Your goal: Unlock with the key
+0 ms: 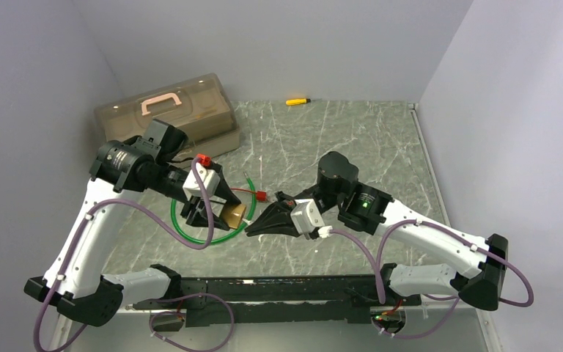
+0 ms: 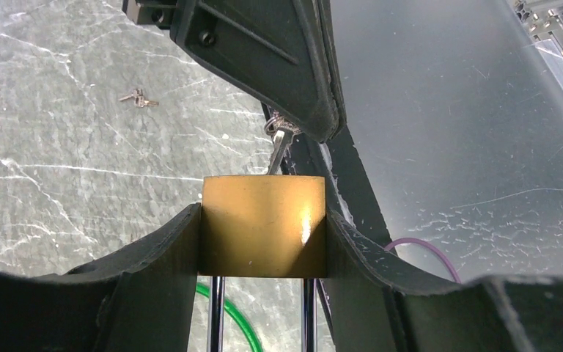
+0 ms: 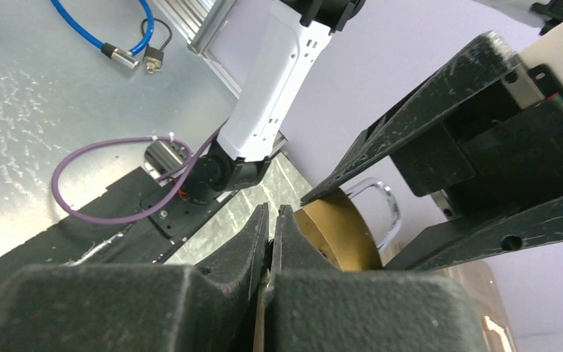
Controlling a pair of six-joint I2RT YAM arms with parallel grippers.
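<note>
A brass padlock (image 2: 262, 226) is clamped in my left gripper, its shackle pointing away from the keyhole side; the top view shows it (image 1: 232, 215) too. A key (image 2: 280, 147) on a ring stands at the padlock's face, beside my right gripper's dark finger. My right gripper is shut and close to the padlock (image 3: 341, 231); whether the key is inside the keyhole is hard to tell. Loose keys (image 2: 139, 99) lie on the marble surface.
A green hose (image 1: 176, 216) and red connector (image 1: 261, 196) lie beneath the arms. A clear toolbox (image 1: 190, 110) stands back left, a yellow screwdriver (image 1: 297, 101) at the back. The back right surface is clear.
</note>
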